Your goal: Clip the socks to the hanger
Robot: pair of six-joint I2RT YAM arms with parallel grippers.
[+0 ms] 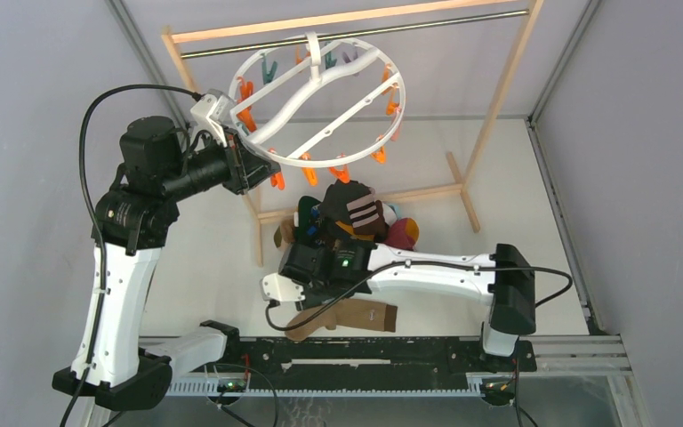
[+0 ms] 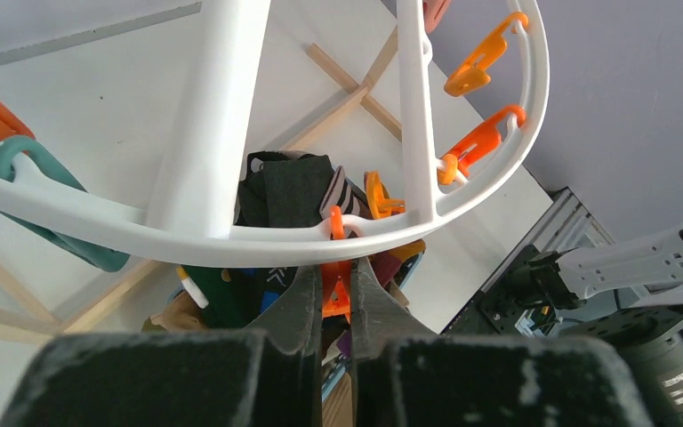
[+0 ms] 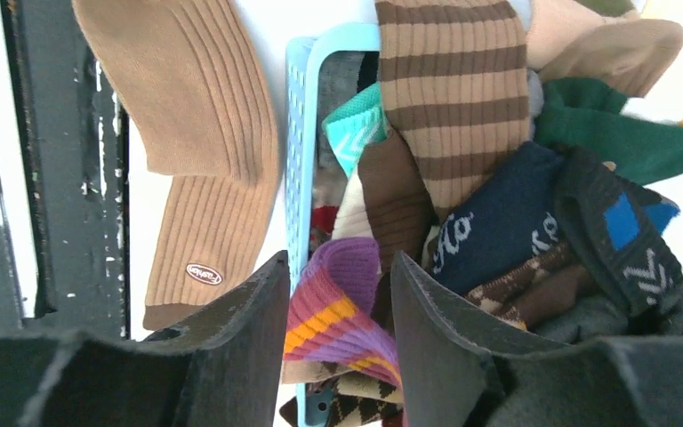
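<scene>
The round white hanger hangs from the rod with several coloured clips on its ring. At the ring's near left, my left gripper is shut on an orange clip; no sock shows in that clip. My right gripper is partly open above the sock basket. A purple, orange and red striped sock appears between its fingers, not clearly gripped. Around it lie a brown striped sock, a navy sock and a green one. From above, the right arm hides its own fingertips.
A blue basket holds the sock pile. Outside it, a plain brown sock lies on the white floor by the black rail. The wooden rack stands around the hanger. Floor on the right is clear.
</scene>
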